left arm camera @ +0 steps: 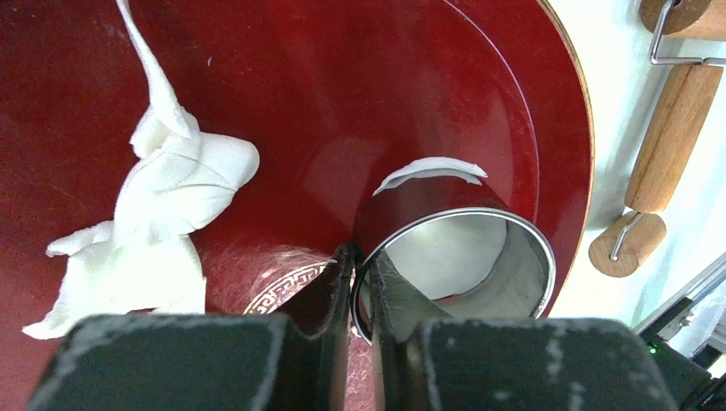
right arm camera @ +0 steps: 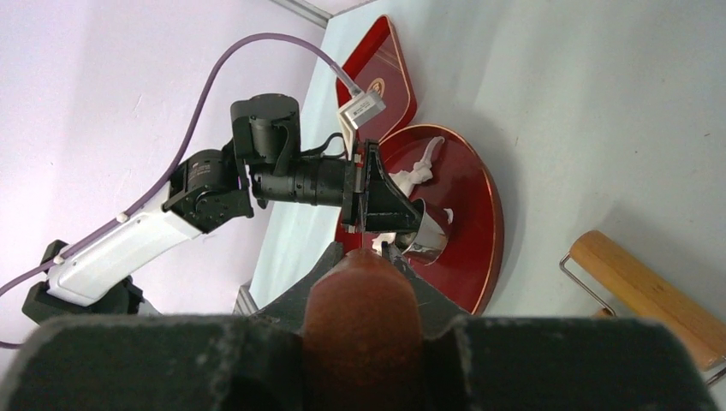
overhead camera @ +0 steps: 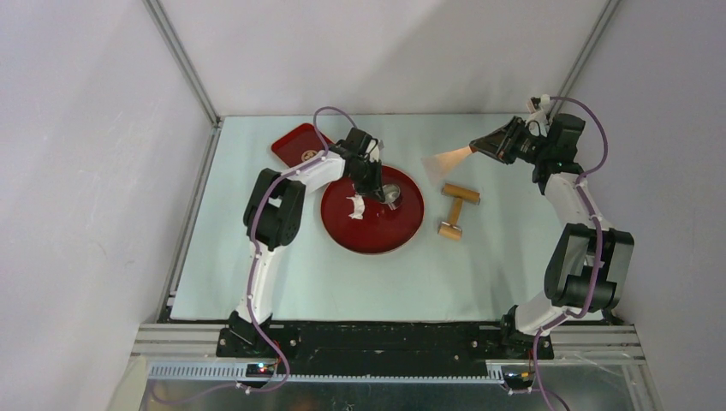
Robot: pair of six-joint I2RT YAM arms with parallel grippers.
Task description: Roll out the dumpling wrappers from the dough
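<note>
A steel ring cutter [left arm camera: 514,274] stands on the red round plate [overhead camera: 351,227], with a thin white dough strip [left arm camera: 432,167] behind it. My left gripper has its fingers around the cutter's left wall. A crumpled white dough lump [left arm camera: 171,197] lies beside the cutter. High at the right, my right gripper [overhead camera: 477,146] is shut on an orange-brown handled tool [right arm camera: 364,325] with a pale, fanned end in the top view.
A wooden two-ended roller [overhead camera: 456,211] lies on the table right of the plate. A small red tray [overhead camera: 289,141] sits behind the plate at the left. The table's front is clear.
</note>
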